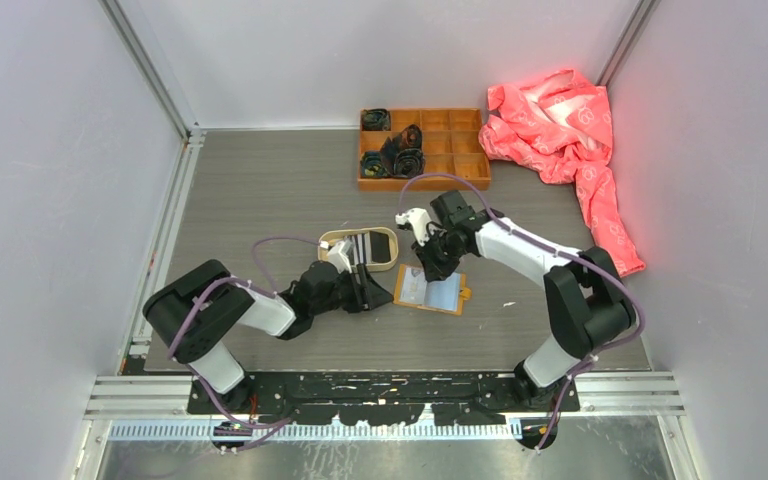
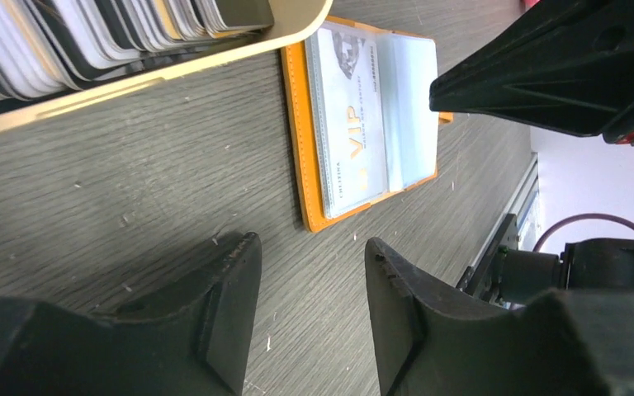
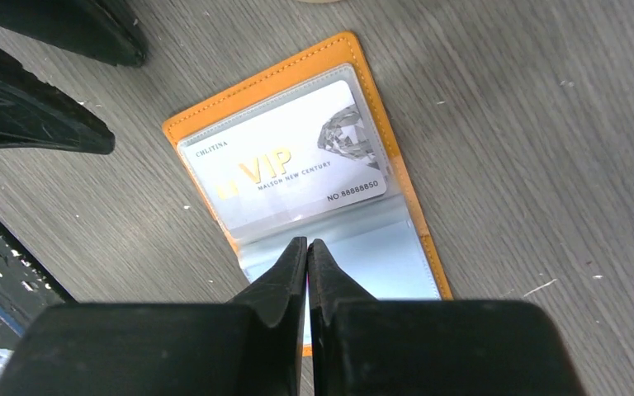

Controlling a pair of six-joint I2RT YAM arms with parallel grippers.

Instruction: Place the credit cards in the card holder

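Note:
An orange card holder (image 3: 264, 74) lies open on the table, a white VIP card (image 3: 281, 162) under a clear sleeve on one half, blue-white on the other. A cream tray of cards (image 1: 378, 248) sits just behind and left of it. My left gripper stands part open near the holder's front left, nothing visible between its fingers. My right gripper is shut over the holder's blue-white half; whether anything is between its tips is unclear.
A wooden compartment box (image 1: 454, 150) with dark items stands at the back. A pink cloth (image 1: 560, 130) lies at the back right. The front table around both arms is clear.

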